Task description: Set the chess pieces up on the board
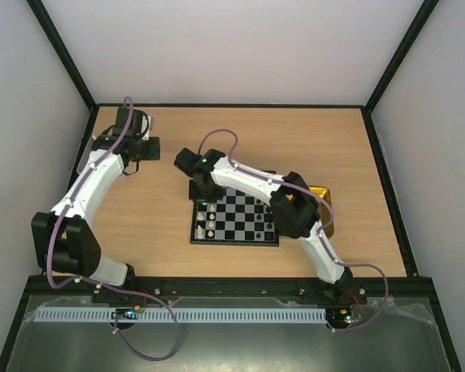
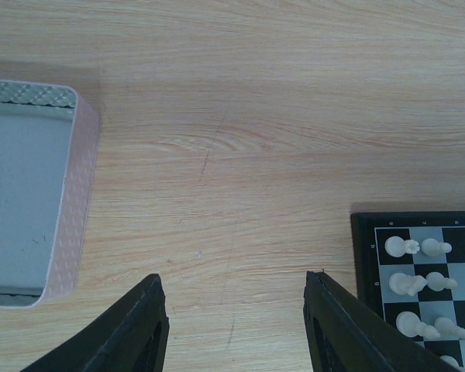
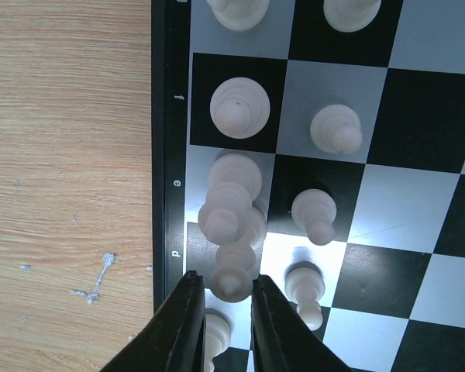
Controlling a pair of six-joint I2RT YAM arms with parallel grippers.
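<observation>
The chessboard (image 1: pixel 240 217) lies at the table's middle, partly covered by the right arm in the top view. In the right wrist view, my right gripper is shut on a white piece (image 3: pixel 232 284) above the edge file, near the square marked d. Another tall white piece (image 3: pixel 225 209) stands just beyond it, on the square marked e. A row of white pawns (image 3: pixel 314 213) runs alongside. Whether the held piece's base touches the board cannot be seen clearly. My left gripper is open and empty over bare table, left of the board's white pieces (image 2: pixel 407 284).
A pale, pink-rimmed box (image 2: pixel 74 194) sits at the left, its visible floor empty. A golden tray (image 1: pixel 330 205) stands right of the board, partly behind the right arm. Dark pieces (image 1: pixel 269 226) line the board's right side. The table's back is clear.
</observation>
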